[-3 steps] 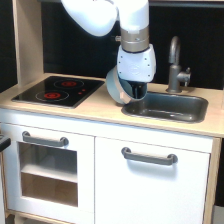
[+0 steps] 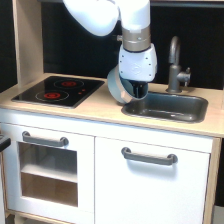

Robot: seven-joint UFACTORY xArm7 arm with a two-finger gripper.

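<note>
My gripper point(image 2: 138, 90) points down over the left part of the sink, its dark fingers small and partly hidden below the white wrist. Against its left side is a round grey-blue vessel point(image 2: 115, 88), like a bowl or pot, tipped up on edge. The vessel overlaps the counter and the sink's left rim in the view. Whether the fingers are closed on its rim or only beside it does not show clearly.
The sink point(image 2: 180, 108) has a tall dark faucet point(image 2: 175, 65) behind it, close to the arm's right. On the left lies a black stove top point(image 2: 58, 91) with red-marked burners and nothing on it. Bare wooden counter point(image 2: 95, 108) lies between them.
</note>
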